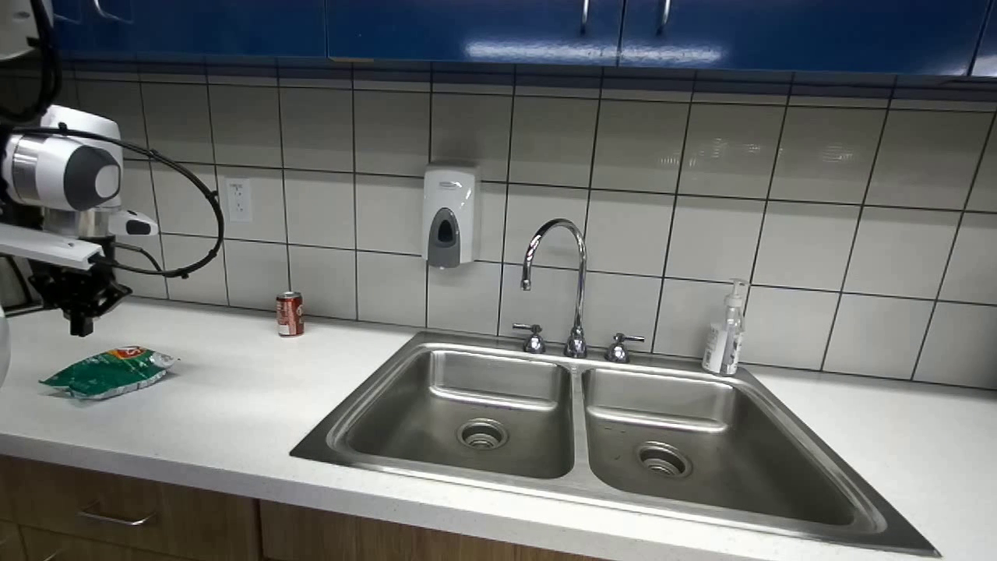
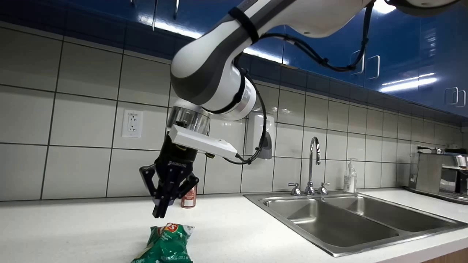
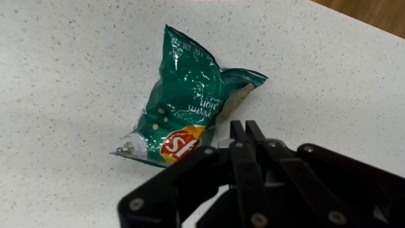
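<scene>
On the white counter lies a crumpled green chip bag (image 1: 107,374) with a red and yellow logo. The wrist view shows the bag (image 3: 182,91) whole except for its lower edge, which my fingers partly cover. My gripper (image 2: 159,214) hangs above the counter, its tips over the bag's far side and apart from it. Both fingers meet, and nothing shows between them. In exterior view 2 the near end of the bag (image 2: 166,245) runs out of frame.
A red soda can (image 1: 290,314) stands near the tiled wall, right of the bag. Farther right is a steel double sink (image 1: 579,421) with a curved faucet (image 1: 577,280). A soap bottle (image 1: 725,336) stands behind it. Counter between bag and sink is clear.
</scene>
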